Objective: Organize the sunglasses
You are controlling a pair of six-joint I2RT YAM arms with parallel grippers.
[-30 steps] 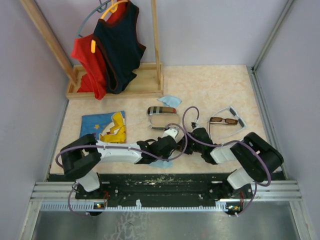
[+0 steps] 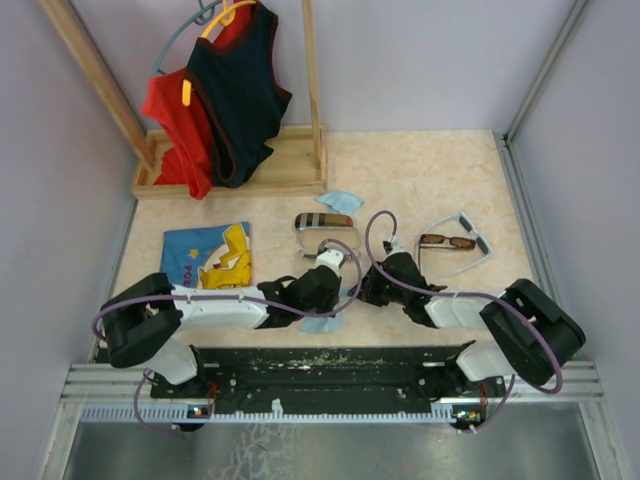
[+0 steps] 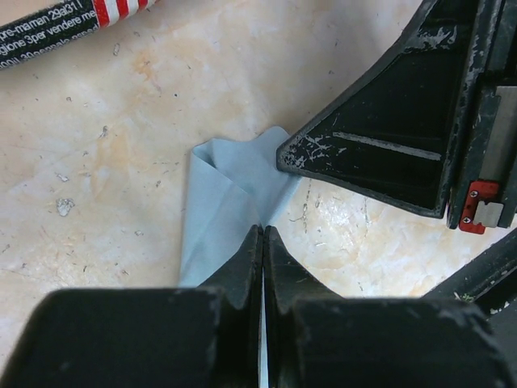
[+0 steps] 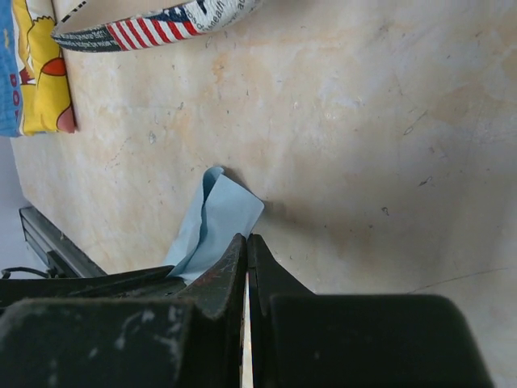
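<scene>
A light blue cloth (image 3: 218, 210) lies folded on the table under both grippers at the front middle. My left gripper is shut over it, fingertips at the cloth. My right gripper is shut, its tips at the cloth's edge; whether fabric is between either pair of fingertips is unclear. Brown sunglasses (image 2: 446, 241) lie at the right, within a white-framed item (image 2: 476, 238). A striped case (image 2: 323, 220) and a clear-looking frame sit behind the grippers.
A blue and yellow printed item (image 2: 190, 255) lies at left. A second blue cloth (image 2: 340, 200) lies behind the case. A wooden rack (image 2: 290, 160) with hanging garments stands at back left. The back right table is clear.
Both arms have shifted slightly apart, the left toward the left and the right toward the right. The objects on the table look unmoved, apart from more blue cloth showing.
</scene>
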